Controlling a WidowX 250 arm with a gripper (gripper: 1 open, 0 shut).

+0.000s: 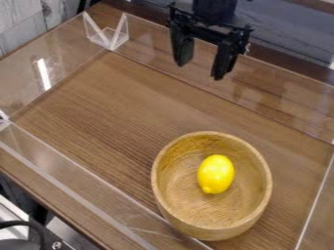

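My dark gripper (202, 54) hangs over the back middle of the wooden table, its two fingers pointing down and apart, with nothing visible between them. A yellow lemon-like object (216, 174) rests inside a round tan bowl (178, 205) at the front right, well away from the gripper.
The wooden tabletop (98, 117) is clear through the middle and left. A small clear or white piece (108, 29) stands at the back left edge. A black cable runs at the bottom-left corner.
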